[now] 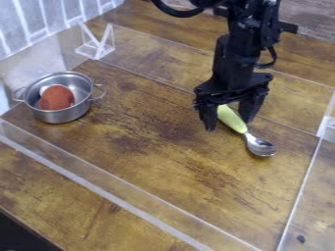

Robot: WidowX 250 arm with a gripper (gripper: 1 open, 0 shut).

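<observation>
The black gripper (232,110) hangs low over the wooden table with its fingers spread open, straddling the yellow-green handle of a spoon (260,147). The spoon lies on the table slanting from under the gripper toward the lower right, its silver bowl at that end. Whether the fingers touch the handle is unclear.
A steel pot (78,86) with a red round object (57,99) in it sits at the left. A white wire object (97,39) stands at the upper left. The middle and front of the wooden table (157,186) are clear.
</observation>
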